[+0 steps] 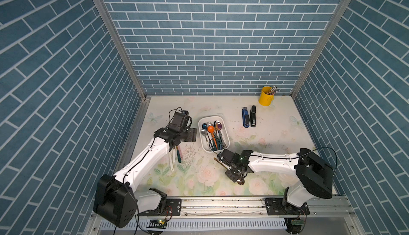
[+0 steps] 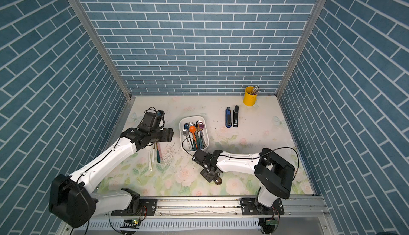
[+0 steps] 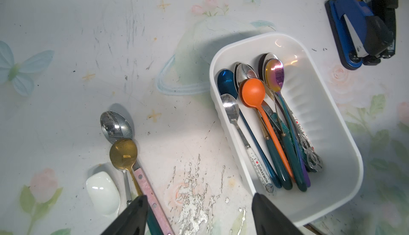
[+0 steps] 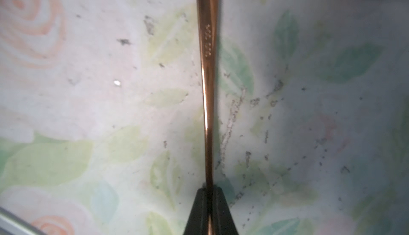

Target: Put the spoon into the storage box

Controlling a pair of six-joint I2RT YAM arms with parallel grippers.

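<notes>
A long copper-coloured spoon (image 4: 207,85) fills the middle of the right wrist view. My right gripper is shut on its thin handle near the bowl. In the top left view the spoon's bowl (image 1: 240,182) shows just below that gripper, near the table's front edge. The white storage box (image 3: 353,200) holds several spoons, among them an orange spoon (image 3: 254,92). My left gripper stands open above the table, left of the box, with nothing between its fingers. Whether the copper spoon still touches the table I cannot tell.
Left of the box lie a silver spoon (image 3: 115,126), a gold spoon (image 3: 123,153) and a white spoon (image 3: 103,192). A blue stapler (image 1: 245,117), a black stapler (image 1: 253,116) and a yellow cup (image 1: 265,97) stand at the back right. Table space right of the box is clear.
</notes>
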